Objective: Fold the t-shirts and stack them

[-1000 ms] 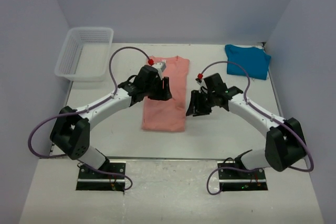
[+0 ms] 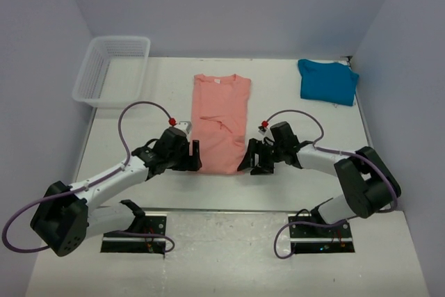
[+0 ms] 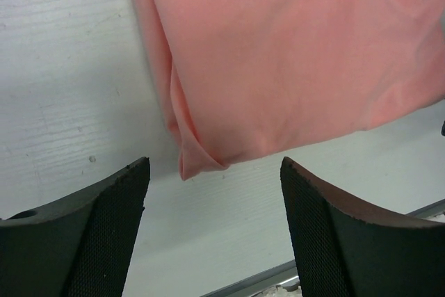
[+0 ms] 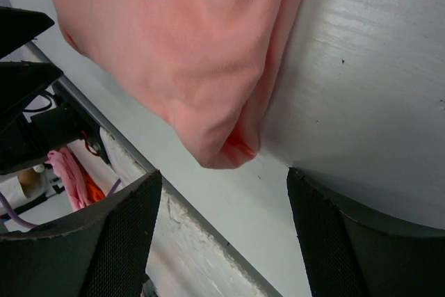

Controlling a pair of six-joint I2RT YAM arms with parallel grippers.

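Observation:
A pink t-shirt (image 2: 219, 147), its sides folded in to a long strip, lies in the middle of the table. Its near left corner (image 3: 200, 161) sits ahead of and between the fingertips of my left gripper, which is open and empty. At the near right corner, my right gripper is also open, with the raised pink corner (image 4: 215, 147) in front of its gap. A blue t-shirt (image 2: 328, 81), folded to a rectangle, rests at the back right.
An empty white basket (image 2: 111, 95) stands at the back left. Walls enclose the back and both sides. Bare table (image 2: 278, 88) lies between the two shirts. In the right wrist view, the left gripper's dark fingers (image 4: 24, 88) are close by on the left.
My left gripper has come from above the shirt's middle toward the near left corner. The right one has moved nearer to the front edge and left to the near right corner.

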